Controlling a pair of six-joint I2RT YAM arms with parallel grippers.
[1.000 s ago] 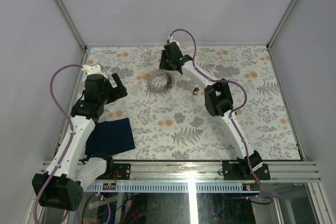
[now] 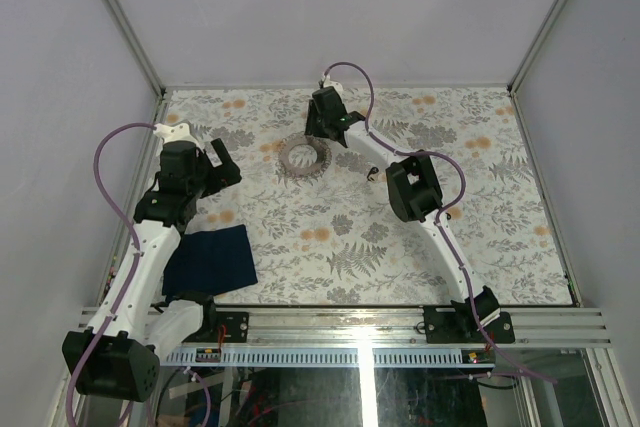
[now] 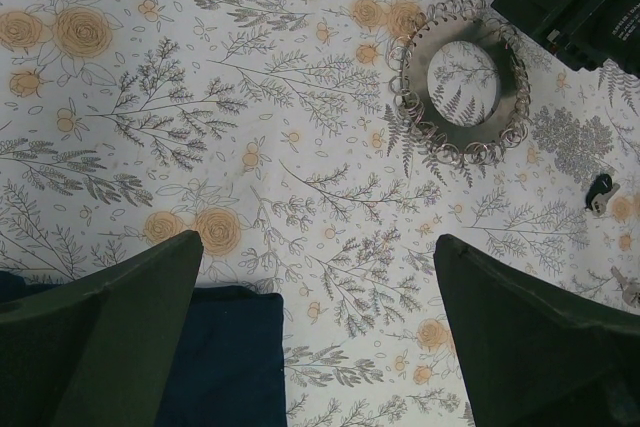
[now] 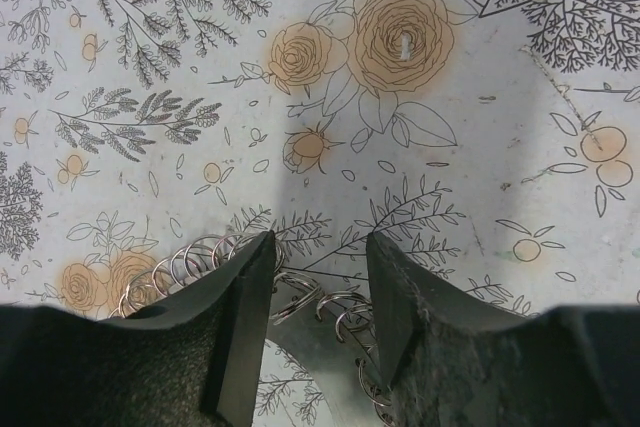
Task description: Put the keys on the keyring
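The keyring (image 3: 415,72), a flat grey metal ring edged with several small wire loops, lies on the patterned mat toward the back. Over its far edge is my right gripper; its fingers stand apart, and some wire loops (image 4: 292,292) show between and beyond the tips. Whether a finger touches a loop, I cannot tell. A key with a black head (image 3: 600,192) lies to the right of the ring, and another small metal key (image 3: 630,292) is cut by the left wrist view's edge. My left gripper is open and empty, above the mat.
A folded dark blue cloth (image 2: 210,259) covers the front left corner of the mat. The mat's middle and right side are mostly bare. A wall (image 2: 320,27) closes off the back behind the right gripper.
My right gripper has shifted slightly toward the keyring in the top view. The left arm, keyring and keys appear unmoved.
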